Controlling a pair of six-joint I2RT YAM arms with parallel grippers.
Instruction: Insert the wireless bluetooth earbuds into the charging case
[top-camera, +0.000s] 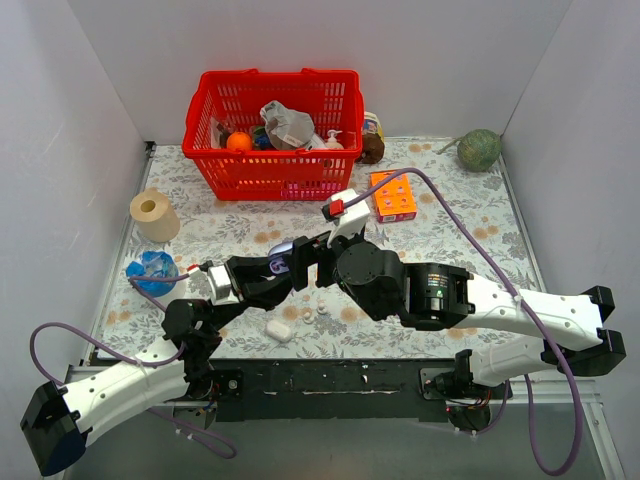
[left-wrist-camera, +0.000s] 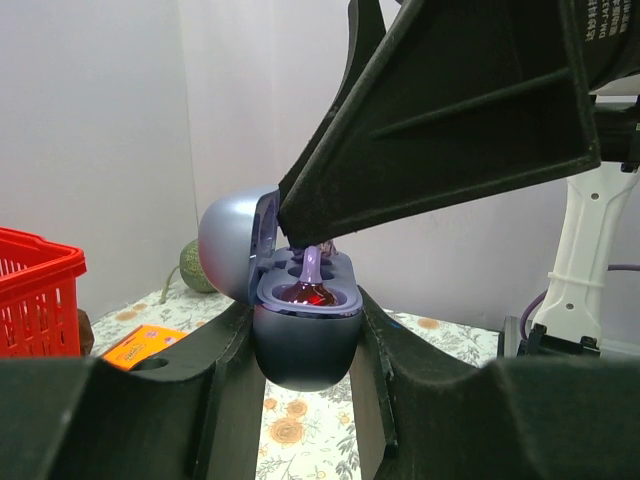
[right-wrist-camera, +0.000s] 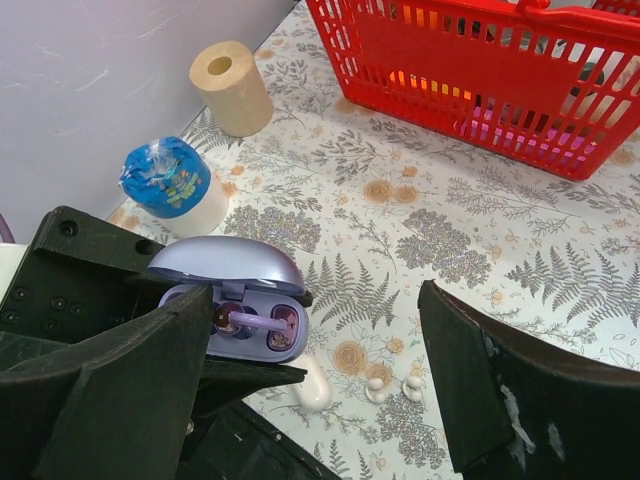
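My left gripper is shut on the purple charging case (left-wrist-camera: 305, 350), held above the table with its lid (right-wrist-camera: 228, 260) raised. A purple earbud (right-wrist-camera: 257, 321) lies at the case's open tray, its stem across it; how deep it sits cannot be told. Around the case, my right gripper stands open with its fingers (right-wrist-camera: 480, 390) wide apart. One black finger reaches right over the case beside the lid in the left wrist view. On the table below lie two small white earbuds (right-wrist-camera: 375, 390) and a white case (right-wrist-camera: 313, 385).
A red basket (top-camera: 270, 180) full of items stands at the back. Left are a tan roll (top-camera: 155, 215) and a blue-wrapped roll (top-camera: 155, 270). An orange box (top-camera: 393, 197) and a green melon (top-camera: 480, 150) lie back right. The table's middle right is bare.
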